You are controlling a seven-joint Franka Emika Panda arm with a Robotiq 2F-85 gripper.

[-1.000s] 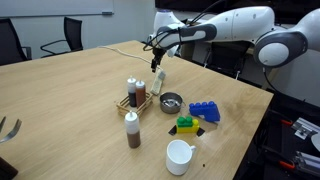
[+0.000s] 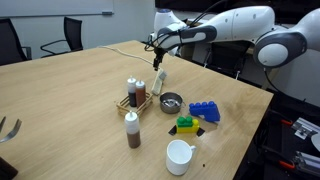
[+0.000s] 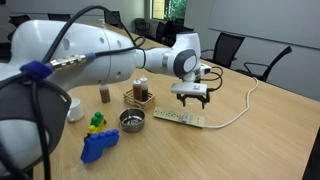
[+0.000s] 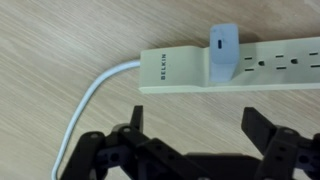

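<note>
A white power strip marked BELKIN [image 4: 180, 70] crosses the upper part of the wrist view, its white cord leaving from the left end. On its face stands a pale grey plug-like block [image 4: 224, 55], right of the lettering. My gripper is open with nothing between its fingers, which lie in the picture just below the strip and apart from it. In exterior view 2 the gripper [image 3: 192, 97] hangs over the strip [image 3: 178, 118]. Exterior view 1 shows the strip [image 2: 159, 83] on the table, with the gripper [image 2: 157, 55] at its far end.
Nearer on the table are a metal bowl [image 2: 171, 103], a wooden caddy with bottles [image 2: 133, 100], a brown bottle [image 2: 133, 130], a white mug [image 2: 179, 158], and blue [image 2: 205, 111] and green-yellow [image 2: 186, 125] block pieces. Bare table lies right of the strip in exterior view 2.
</note>
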